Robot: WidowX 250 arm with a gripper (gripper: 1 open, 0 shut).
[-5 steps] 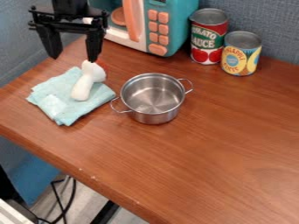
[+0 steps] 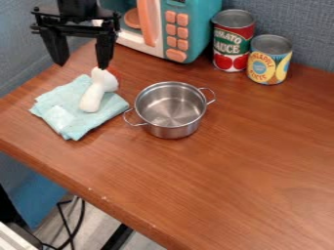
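Observation:
My black gripper (image 2: 81, 51) hangs at the top left, its two fingers apart with nothing between them. Below it a white bottle-like object with a red tip (image 2: 97, 91) lies on a folded light-blue cloth (image 2: 61, 112). A steel pot (image 2: 171, 109) with two side handles stands right of the cloth on the wooden table (image 2: 222, 186).
A teal toy microwave (image 2: 186, 29) stands at the back, with a tomato can (image 2: 232, 41) and a shorter yellow-labelled can (image 2: 269, 61) to its right. The table's front and right are clear. Its left edge drops to a floor with cables.

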